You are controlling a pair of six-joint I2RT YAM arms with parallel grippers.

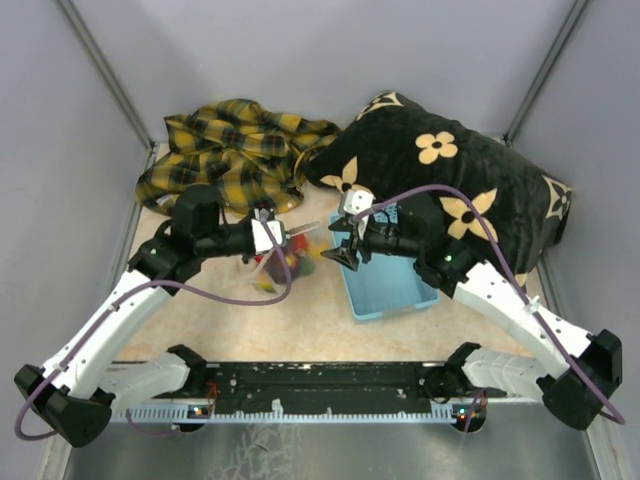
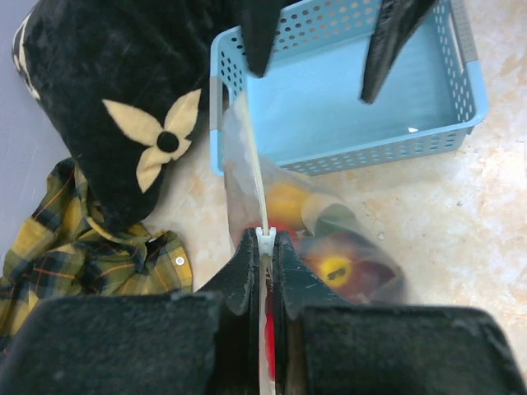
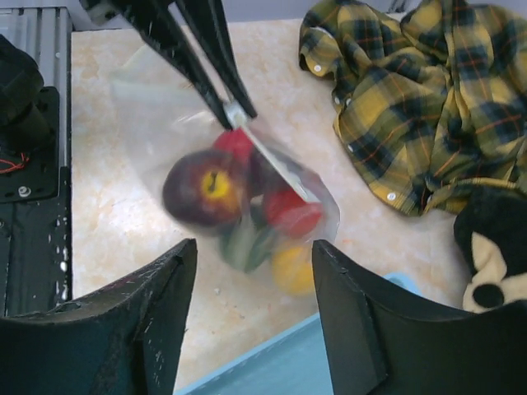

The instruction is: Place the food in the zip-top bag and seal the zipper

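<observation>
A clear zip top bag [image 2: 342,226] hangs from my left gripper, which is shut on its top edge. Inside the bag show a yellow piece [image 3: 294,267], red pieces [image 3: 290,212], a green piece [image 3: 243,244] and a dark purple piece [image 3: 206,188]. A white strip along the bag's top runs from the left fingertips toward my right gripper. Opposite the strip's free end, in the right wrist view, my right gripper stands part open, its fingers apart from the bag's edge. Whether the zipper is closed cannot be told.
An empty light blue basket [image 1: 385,290] stands beneath the right gripper. Behind lie a black flowered pillow [image 1: 450,170] and a yellow-and-black plaid cloth [image 1: 235,150]. The tabletop [image 1: 200,320] at front left is clear.
</observation>
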